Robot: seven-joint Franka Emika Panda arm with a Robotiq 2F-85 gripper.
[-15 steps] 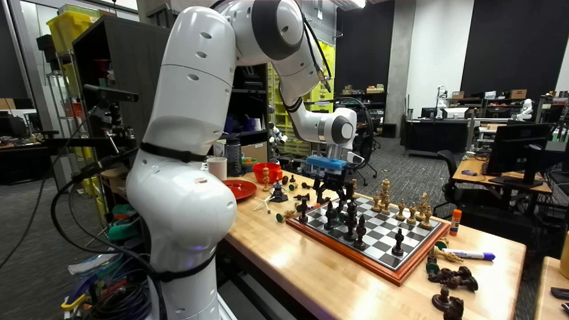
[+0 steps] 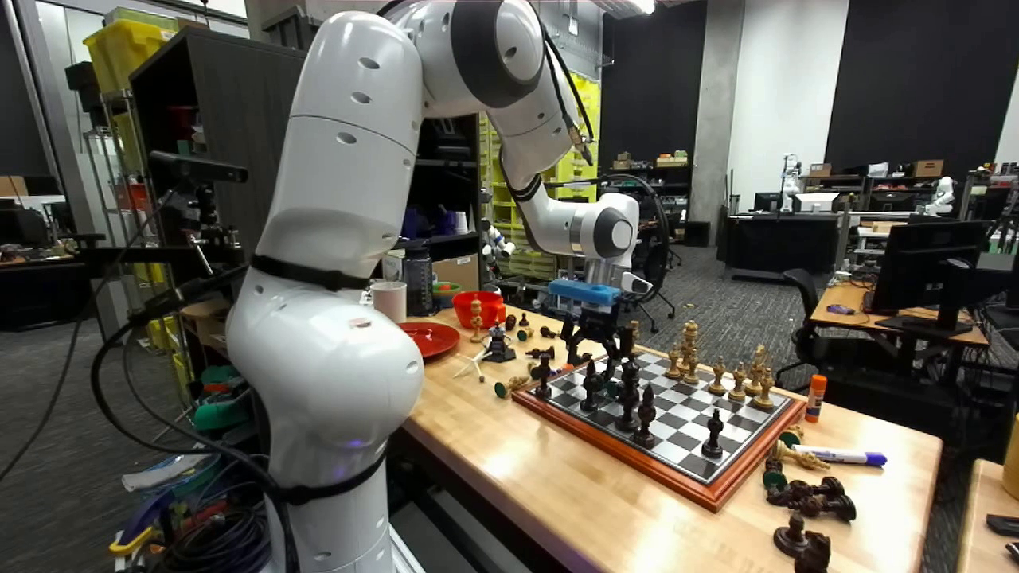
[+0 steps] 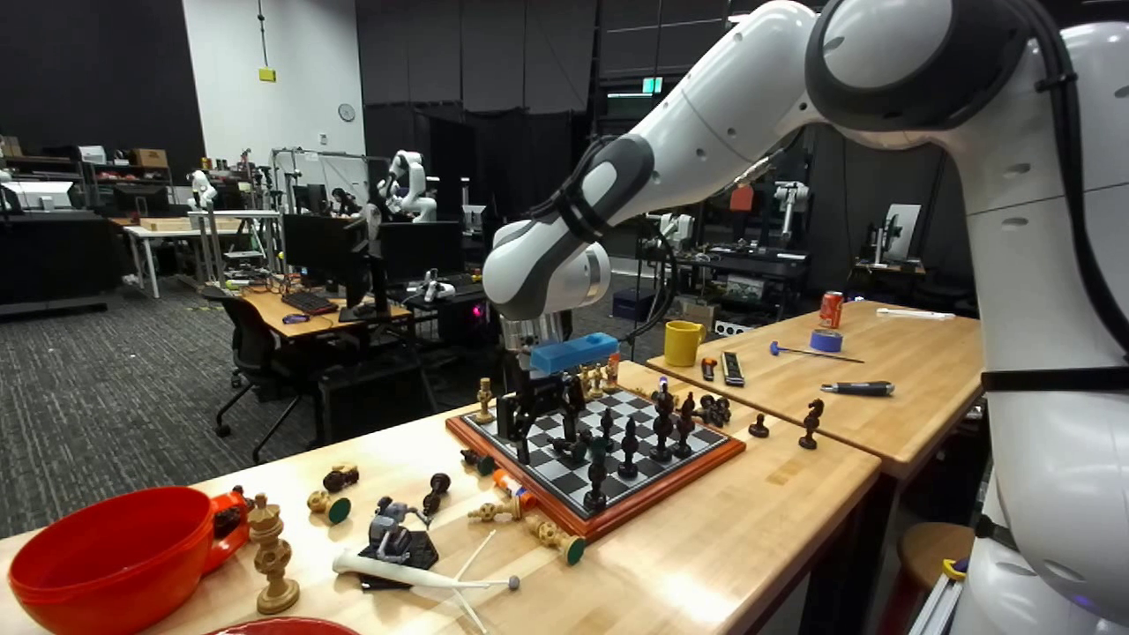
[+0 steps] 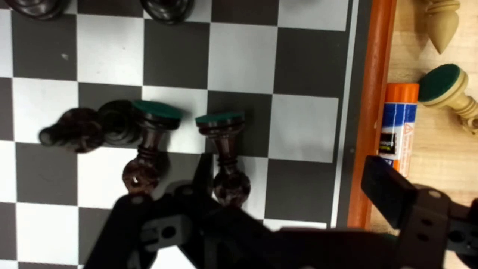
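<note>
My gripper is open low over the chessboard (image 3: 725, 453), its fingers wide apart across the board's wooden edge. One finger (image 4: 204, 175) is over the squares, the other (image 4: 381, 188) outside the frame; a toppled dark piece, bare squares and the border show between them. Right beside the inner finger a dark chess piece (image 4: 226, 145) lies toppled, green base showing. A second toppled dark piece (image 4: 150, 145) is to its left, near a standing dark piece (image 4: 76, 130). Whether the inner finger touches the nearer piece I cannot tell. In the second exterior view, a toppled dark piece (image 3: 569, 448) shows near the fingers.
A glue stick (image 4: 399, 125) lies along the board's edge, next to a fallen light piece (image 4: 448, 92). Standing dark pieces (image 2: 646, 420) and light pieces (image 2: 689, 348) occupy the board. A red bowl (image 3: 116, 550) and a small robot figure (image 3: 392, 534) stand beyond it.
The arm looks still. Under the gripper, a dark piece's green base shows in the same place in the first exterior view as a second ago.
</note>
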